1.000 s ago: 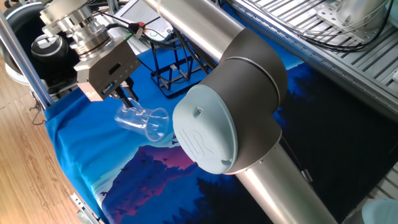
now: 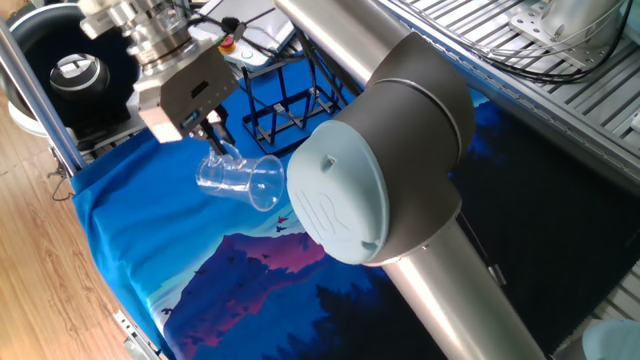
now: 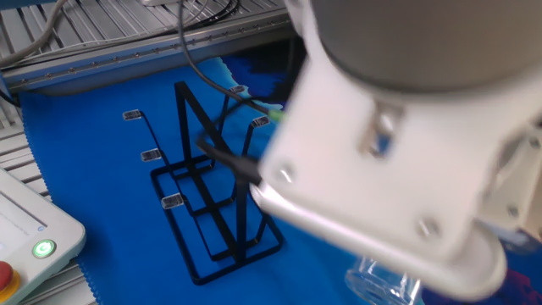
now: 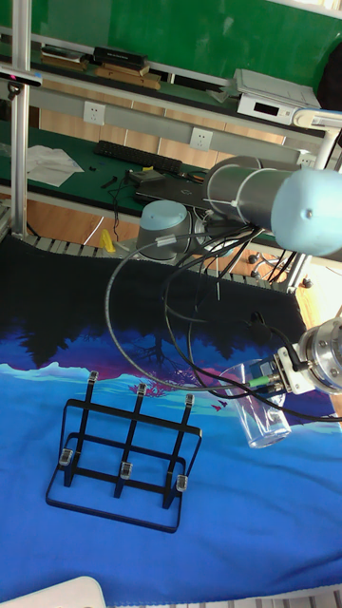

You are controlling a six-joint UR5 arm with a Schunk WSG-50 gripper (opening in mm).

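Observation:
A clear transparent cup [image 2: 240, 182] is tilted nearly onto its side, with its wide mouth toward the arm's large joint. My gripper [image 2: 217, 146] is shut on it at the handle side, its dark fingers reaching down to the cup. From exterior view 3 the same cup [image 4: 261, 420] hangs beneath the gripper [image 4: 275, 379], right of the rack. Only part of the cup [image 3: 383, 281] shows at the bottom of exterior view 2, where the wrist hides the fingers. A black wire rack [image 4: 125, 450] with several upright prongs and pale tags stands on the blue cloth.
Blue printed cloth [image 4: 253, 527] covers the table, with free room around the rack. Loose cables [image 4: 167, 304] loop beside the arm. A control pendant with a red button [image 3: 7, 275] lies near the rack. The arm's large joint [image 2: 340, 195] blocks part of exterior view 1.
Over the last second my gripper and the cup have shifted together, up and to the right in exterior view 1, and the cup's tilt has altered a little. The rack stays put.

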